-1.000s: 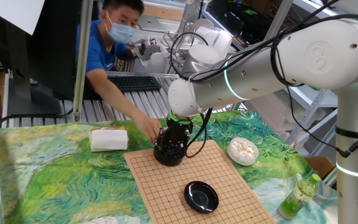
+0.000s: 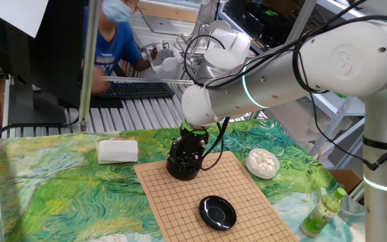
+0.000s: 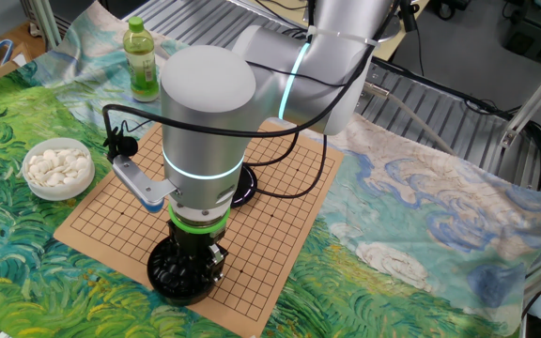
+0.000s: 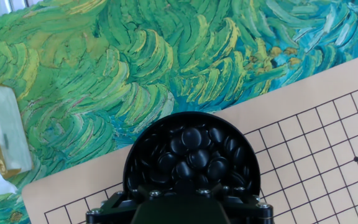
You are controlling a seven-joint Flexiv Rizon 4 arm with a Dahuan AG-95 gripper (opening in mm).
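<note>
A round black bowl (image 4: 252,149) full of black Go stones (image 4: 191,138) sits on the edge of the wooden Go board (image 4: 79,190). My gripper (image 3: 198,246) points down right at this bowl; its dark body covers the bowl's near part in the wrist view. The fingertips are hidden, so whether they touch the bowl or the stones does not show. An empty-looking shiny black dish (image 2: 218,212) rests on the board's grid. Off the board, a white bowl (image 2: 263,163) holds white stones (image 3: 59,169) on the painted cloth.
A green-capped bottle (image 2: 324,212) stands near the arm's base. A white tissue pack (image 2: 118,151) lies left of the board. Behind the table are a keyboard (image 2: 136,90) and a person (image 2: 113,50) in a mask. Much of the board is bare.
The person's hand was at my gripper; it has drawn back toward the keyboard, and the person has leaned away. The arm, bowls and dish look unmoved.
</note>
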